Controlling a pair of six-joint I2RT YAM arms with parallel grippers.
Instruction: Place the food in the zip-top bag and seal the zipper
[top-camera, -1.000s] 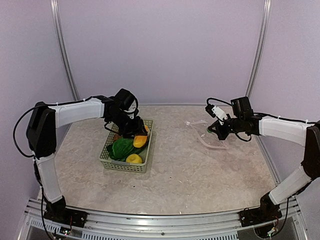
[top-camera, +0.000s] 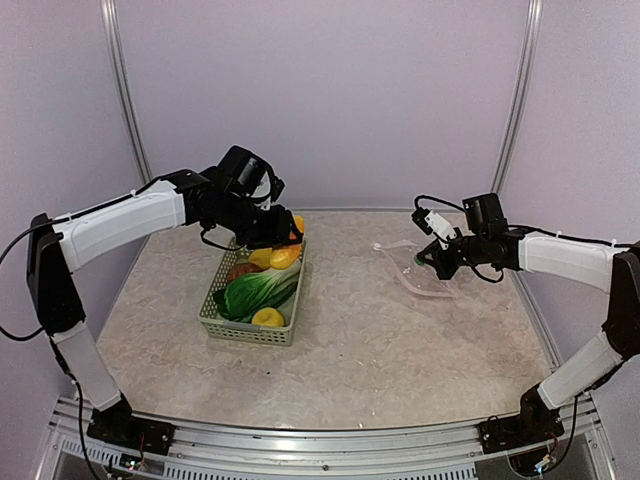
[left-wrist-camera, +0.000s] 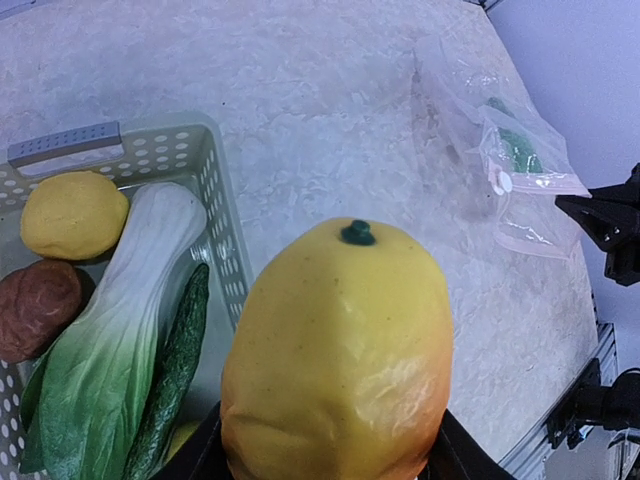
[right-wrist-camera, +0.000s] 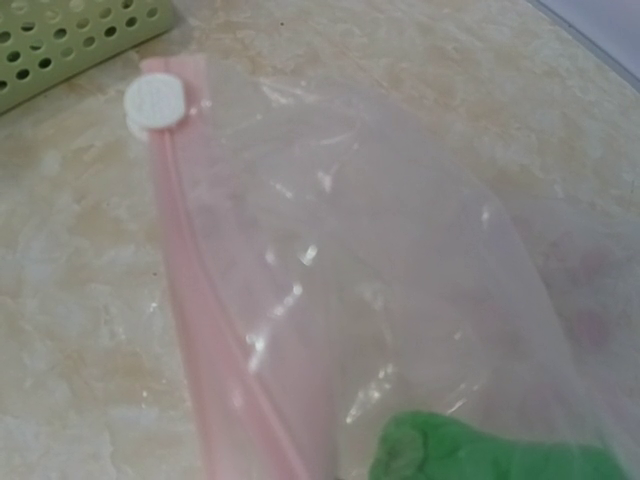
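Note:
My left gripper (top-camera: 283, 234) is shut on a yellow-orange mango (left-wrist-camera: 335, 340), lifted over the back right of the green basket (top-camera: 246, 336). The basket holds bok choy (left-wrist-camera: 110, 360), a cucumber (left-wrist-camera: 175, 370), a brown potato (left-wrist-camera: 35, 305) and yellow items. A clear zip top bag (right-wrist-camera: 400, 250) with a pink zipper and white slider (right-wrist-camera: 155, 100) lies on the right of the table, a green item (right-wrist-camera: 450, 450) inside. My right gripper (top-camera: 430, 258) is shut on the bag's pink zipper edge; in the left wrist view the edge runs into its fingertips.
The middle and front of the table (top-camera: 360, 360) are clear between basket and bag. Walls stand at the back and sides, with metal rails along the table's edges.
My left gripper has risen with the mango out of the basket and moved slightly right. The right arm and bag have barely moved.

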